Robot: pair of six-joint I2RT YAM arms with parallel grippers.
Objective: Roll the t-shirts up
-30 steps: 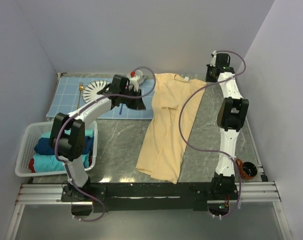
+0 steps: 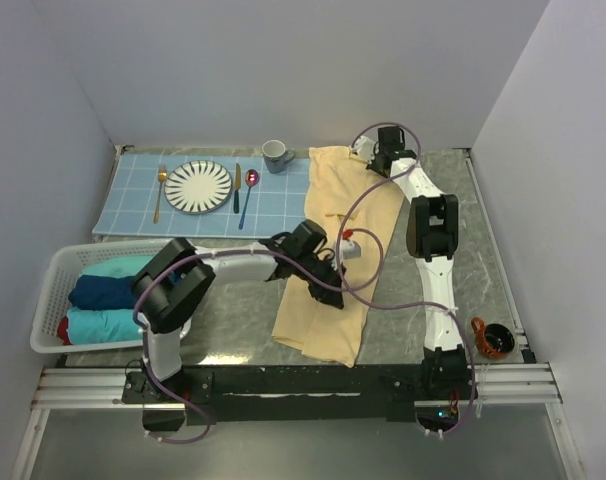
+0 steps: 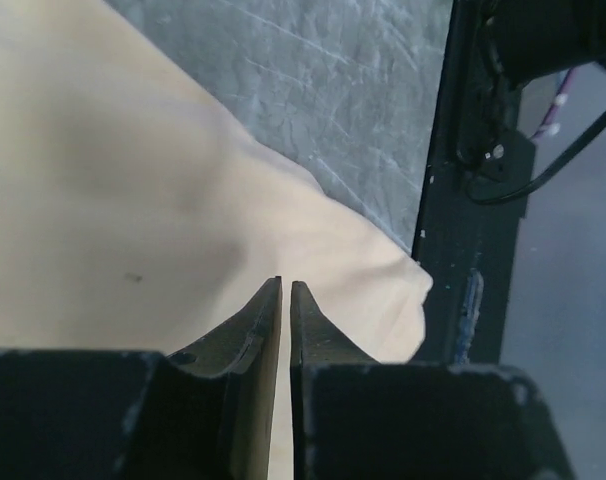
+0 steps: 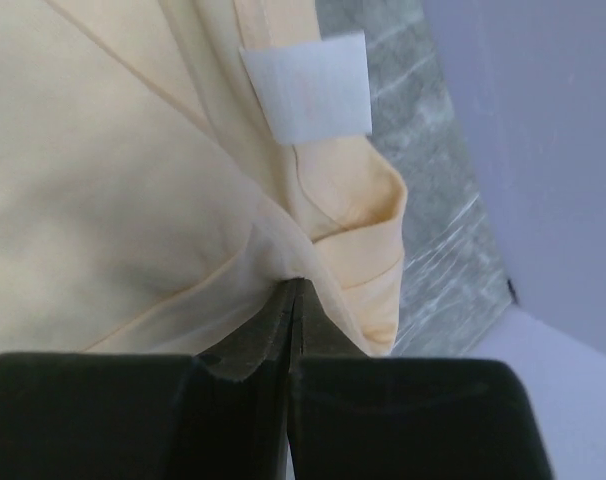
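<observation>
A pale yellow t-shirt lies spread lengthwise over the counter, with its collar end at the back wall and a white tag showing near one edge. My left gripper is over the middle of the shirt; in its wrist view a narrow, empty gap separates the fingers, with cloth below them. At the collar end, my right gripper has its fingertips shut and down against creased cloth. Whether any fabric is pinched between them cannot be made out.
The white basket at left holds folded blue and teal cloths. On the blue mat are a striped plate and cutlery, with a grey mug beside it. An orange-brown mug stands front right.
My left gripper has swung from the mat to the right and forward, over the shirt's middle. The right one came left from beside the shirt onto its collar end.
</observation>
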